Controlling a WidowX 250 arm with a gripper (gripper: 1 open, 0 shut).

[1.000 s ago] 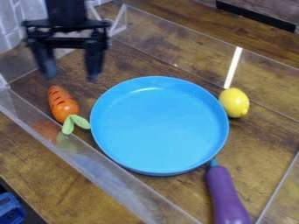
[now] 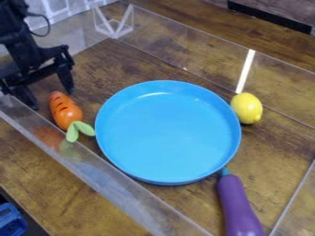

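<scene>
My black gripper [image 2: 39, 83] is at the upper left, open, its fingers reaching down beside the orange toy carrot [image 2: 66, 111] with pale green leaves. The carrot lies on the wooden surface left of a large blue plate [image 2: 168, 131], which is empty. A yellow lemon [image 2: 246, 108] sits right of the plate, and a purple eggplant [image 2: 239, 206] lies at the lower right.
Clear low walls [image 2: 123, 194] border the work area on several sides. A small blue object [image 2: 7, 220] is outside at the lower left. Bare wood lies above the plate.
My gripper has swept left from the upper left of the scene and come lower, now near the carrot at the left. The objects have not visibly moved.
</scene>
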